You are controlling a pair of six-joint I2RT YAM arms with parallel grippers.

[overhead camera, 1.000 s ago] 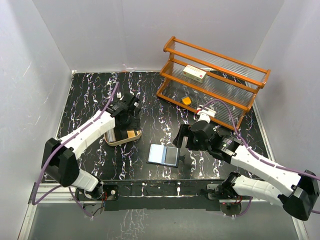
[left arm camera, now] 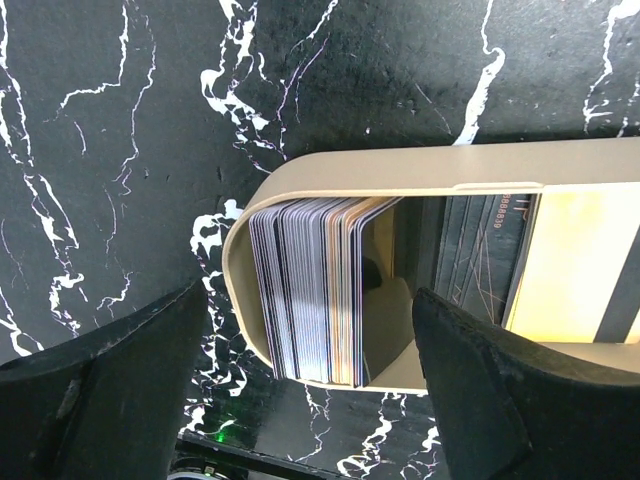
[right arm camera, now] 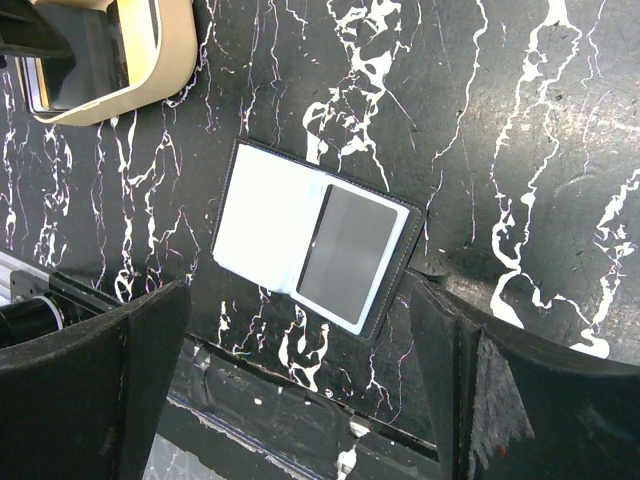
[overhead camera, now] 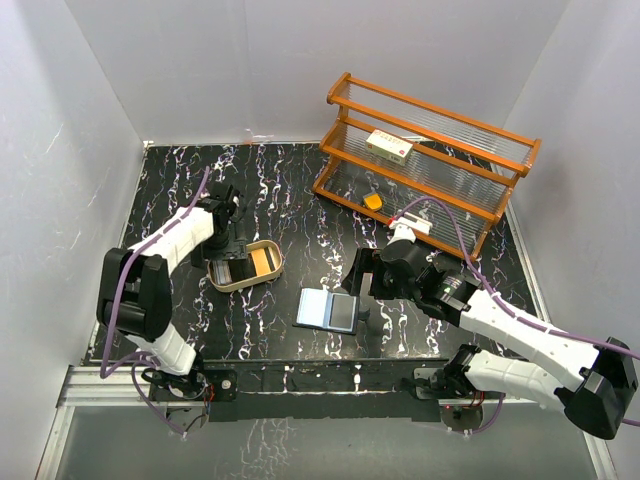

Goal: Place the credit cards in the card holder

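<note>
A tan box [left arm camera: 520, 166] holds a packed stack of cards [left arm camera: 305, 290] at its left end, darker cards [left arm camera: 470, 250] and a yellow one [left arm camera: 565, 265]. My left gripper [overhead camera: 219, 250] is open over that left end, its fingers either side of the stack in the left wrist view. An open card holder [right arm camera: 265, 210] with a white page and a grey pocket [right arm camera: 348, 248] lies flat at front centre. My right gripper [overhead camera: 362, 270] stands open above and right of the holder, nothing between its fingers.
A wooden rack [overhead camera: 420, 177] with a cream box [overhead camera: 389, 147] and a small yellow item [overhead camera: 373, 200] stands at the back right. Walls enclose the marble surface. The back centre is clear.
My left gripper has moved leftward from over the box's right part to its left end. The right arm looks unchanged.
</note>
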